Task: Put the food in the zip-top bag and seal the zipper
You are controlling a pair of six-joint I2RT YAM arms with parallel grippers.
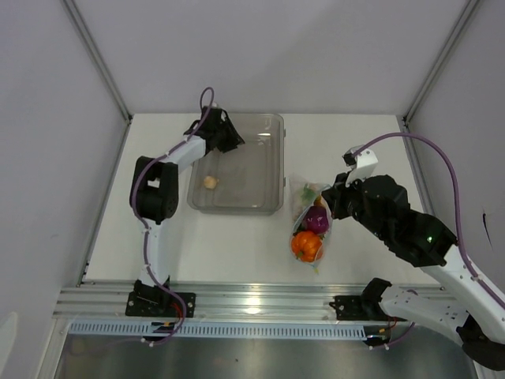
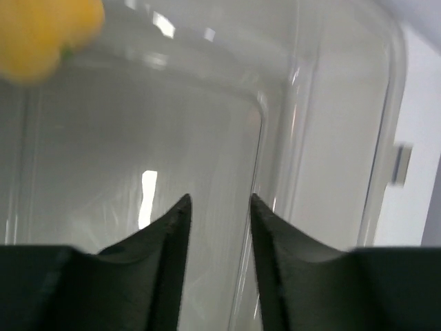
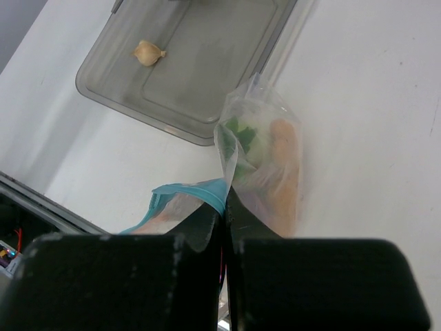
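A clear zip bag [image 1: 301,197] holding an orange pepper [image 1: 306,245], a purple onion [image 1: 316,219] and greens stands right of the grey tray [image 1: 237,197]. My right gripper is shut on the bag's rim by the blue zipper [image 3: 186,190]. My left gripper hangs over the tray's back part, part open with nothing seen between its fingers. A blurred yellow item [image 2: 41,31] is at the top left of the left wrist view. A small pale onion [image 1: 211,181] lies in the tray's front left.
The white table [image 1: 363,134] is clear at the back right and in front of the tray. Walls border the back and sides.
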